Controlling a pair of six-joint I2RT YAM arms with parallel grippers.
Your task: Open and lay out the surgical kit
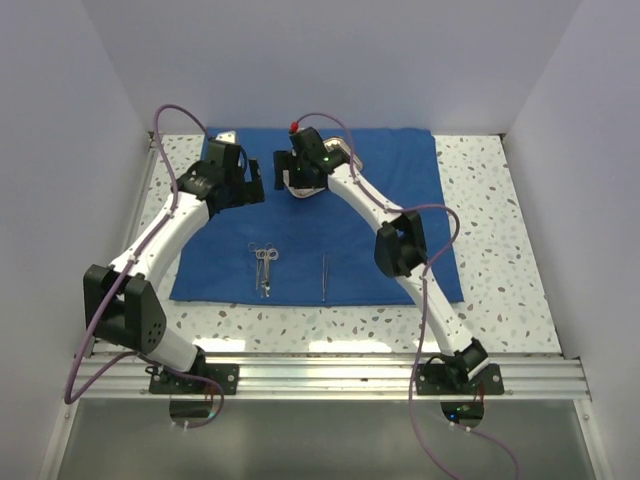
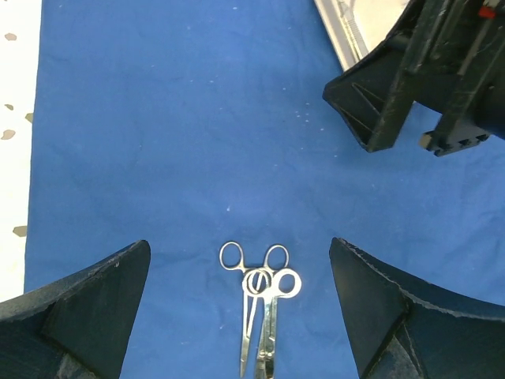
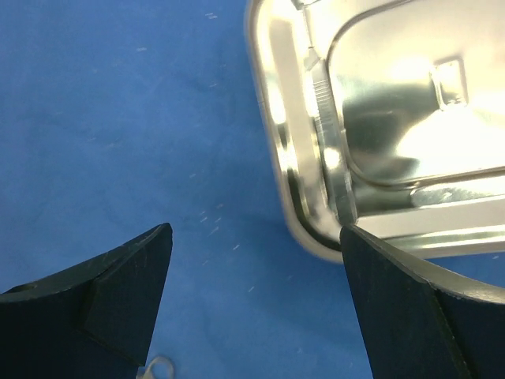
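Observation:
My left gripper [image 1: 255, 180] stands open over the left side of the blue cloth [image 1: 360, 270]. Below it in the left wrist view are scissor-like instruments [image 2: 268, 290]; in the top view these lie front-left, with a thin instrument [image 1: 324, 278] to their right. My right gripper [image 1: 285, 170] is open over the left part of the steel tray [image 3: 410, 118], which is partly hidden from above by that arm. In the right wrist view a slim metal instrument [image 3: 331, 150] lies inside the tray along its left side, between the open fingers and above them in the image.
The speckled table [image 1: 500, 280] shows round the cloth. Both grippers are close together at the back. The right side of the cloth is crossed by my right arm.

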